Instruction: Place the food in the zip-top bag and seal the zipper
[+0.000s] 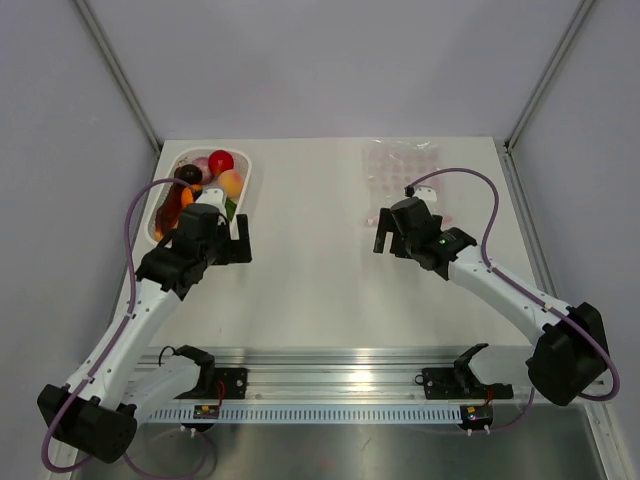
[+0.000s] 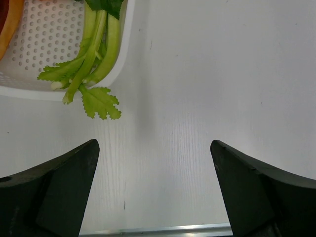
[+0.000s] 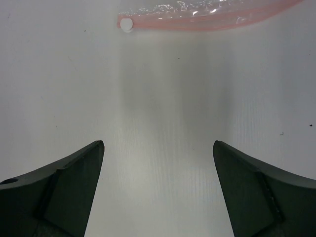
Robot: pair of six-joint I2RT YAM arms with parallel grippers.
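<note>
A white basket [image 1: 245, 175] at the back left holds food: a red item [image 1: 221, 161], a peach [image 1: 231, 183], a dark item [image 1: 188, 173], brown and orange items and celery [image 2: 89, 64]. My left gripper [image 1: 228, 240] hangs open just in front of it, nothing between its fingers. A clear zip bag with pink markings [image 1: 395, 170] [image 3: 202, 15] lies flat at the back right, with a white slider [image 3: 126, 24] at a corner. My right gripper [image 1: 390, 232] is open over bare table before the bag, empty.
The white table's middle [image 1: 305, 250] is clear between basket and bag. A metal rail [image 1: 330, 360] runs along the front edge, and grey walls surround the sides and back.
</note>
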